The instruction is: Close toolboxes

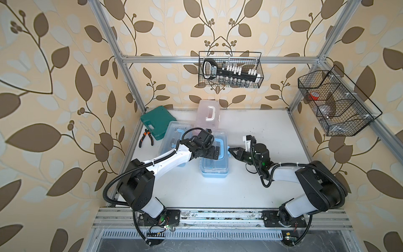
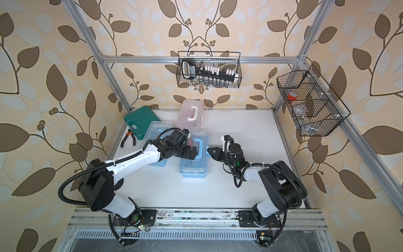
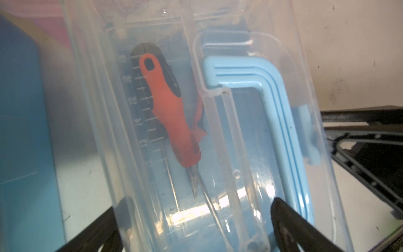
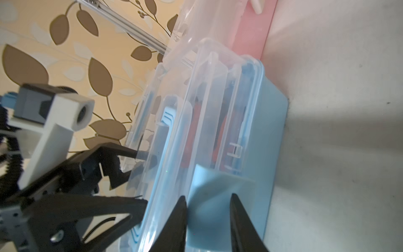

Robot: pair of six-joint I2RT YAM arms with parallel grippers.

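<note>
A blue toolbox with a transparent lid and orange tools inside stands in the middle of the table. My left gripper is open over its lid, fingers either side near the handle. My right gripper is at the box's right side, fingertips at the raised blue latch, fingers part open. A larger clear toolbox lies to the left, partly behind my left arm. A pink case and a green case stand at the back.
Orange-handled pliers lie by the left edge. The table is clear at back right and in front. Wire baskets hang on the back and right frame.
</note>
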